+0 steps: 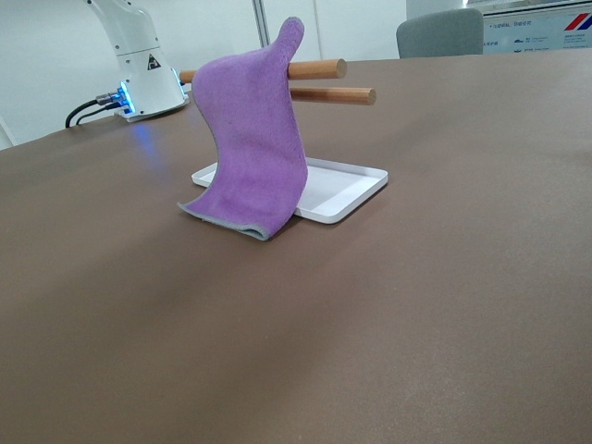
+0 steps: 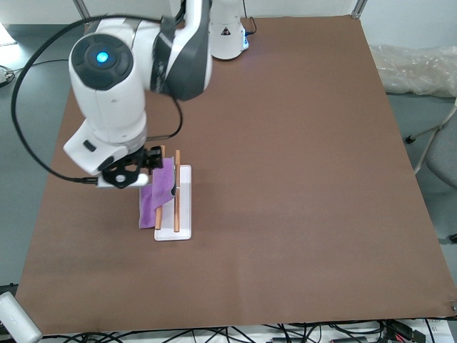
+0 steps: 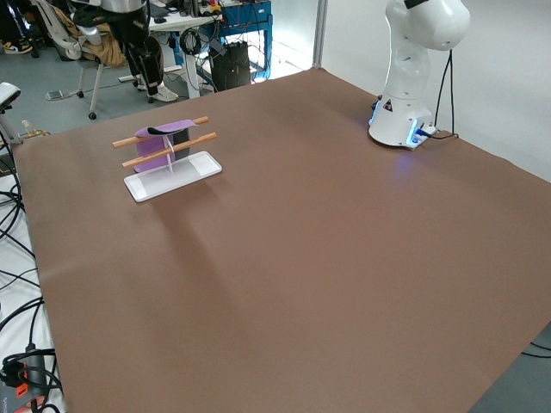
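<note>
A purple cloth [image 1: 245, 139] hangs over the wooden rods [image 2: 177, 204] of a small rack on a white tray [image 2: 182, 232], draping down to the table in the top view. In the left view the white arm's black gripper mount [image 2: 136, 166] hangs just left of and above the rack; its fingertips are hidden. In the right view the same cloth [image 3: 151, 146] and rack stand below the dark arm end at the upper left, whose gripper cannot be made out clearly.
The brown table [image 2: 300, 186] is clear around the rack. The white arm [image 3: 405, 112] stands at the table's edge. Cables lie beyond the near edge in the left view.
</note>
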